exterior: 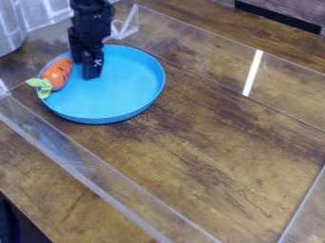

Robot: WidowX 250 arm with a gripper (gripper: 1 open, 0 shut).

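Note:
A blue plate (121, 95) sits at the upper left on the wooden table. An orange toy carrot (55, 73) with pale green leaves lies on its left side. My black gripper (90, 66) reaches down from the top over the plate's back left, just right of the carrot. Whether it is open or shut is too dark and small to tell.
Clear plastic walls (260, 74) border the workspace. A white object (10, 24) stands at the top left. The middle and right of the wooden table (216, 161) are clear.

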